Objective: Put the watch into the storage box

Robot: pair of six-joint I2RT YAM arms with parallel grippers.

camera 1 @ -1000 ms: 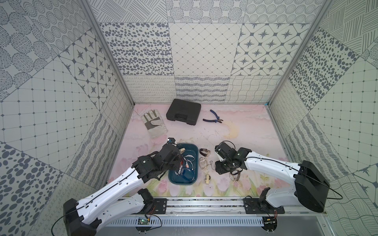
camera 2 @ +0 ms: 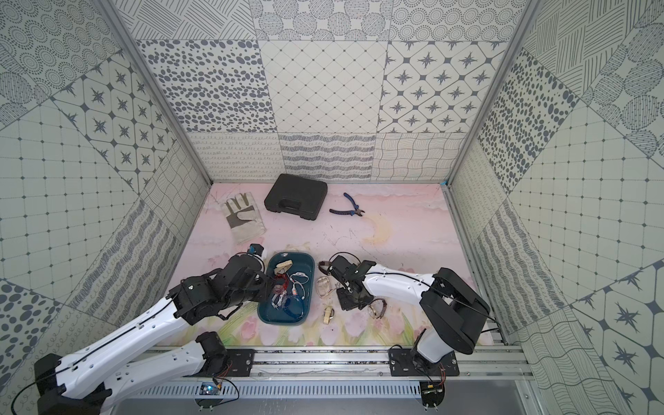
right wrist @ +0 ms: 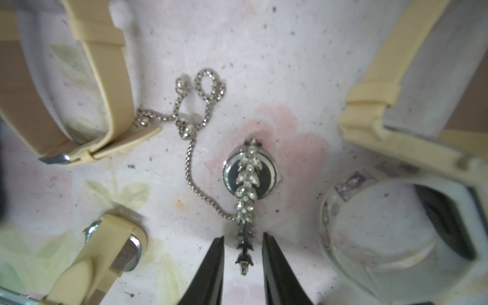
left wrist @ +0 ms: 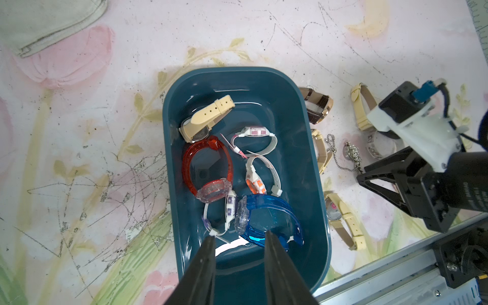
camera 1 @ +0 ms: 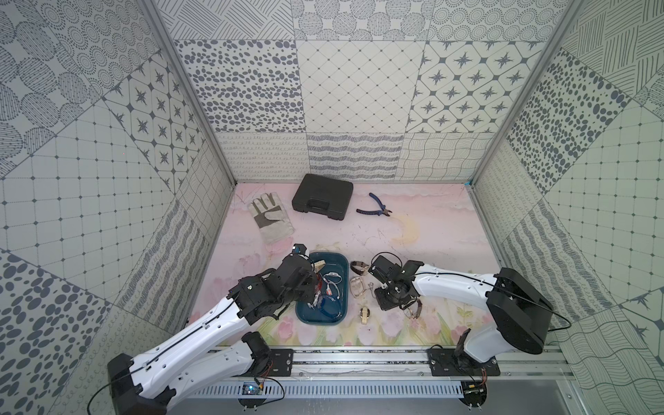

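Observation:
In the right wrist view a silver watch [right wrist: 246,175] with a leaf-patterned metal band and thin chain lies on the pink table. My right gripper is partly open, and the lower end of that band shows between its fingertips, not visibly gripped. Over the dark blue storage box [left wrist: 170,152] hangs my left gripper, open and empty. Inside the box lie several watches, among them a red one [left wrist: 187,170], a blue one [left wrist: 284,206] and a beige one [left wrist: 208,116].
Around the silver watch sit other watches: a beige one [right wrist: 96,86], another beige one [right wrist: 99,254], and a white round one [right wrist: 325,244]. Farther back are a black case [camera 1: 322,195], blue pliers [camera 1: 373,211] and a glove [camera 1: 270,218]. The right rear table is clear.
My right gripper has come down and slightly left toward the silver watch, its arm swinging inward. The left arm shifted only a touch and stays over the box.

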